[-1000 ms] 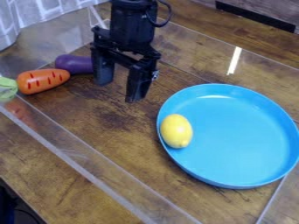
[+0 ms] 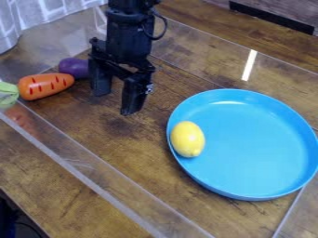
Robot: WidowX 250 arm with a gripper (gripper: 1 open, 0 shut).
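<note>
A black robot gripper [image 2: 117, 88] hangs open over the wooden table at the upper middle, its two fingers apart with nothing visible between them. A purple eggplant [image 2: 72, 67] lies at its left, partly behind it, and an orange carrot [image 2: 47, 85] lies further left. A yellow lemon-like object [image 2: 188, 139] sits in the left part of a blue round plate [image 2: 255, 153] at the right.
The carrot's pale green leafy top is at the left edge. The middle and lower left of the table [image 2: 99, 177] are bare, as is the area behind the plate.
The gripper has moved slightly left, and its arm appears a little more upright. The vegetables and plate look unchanged.
</note>
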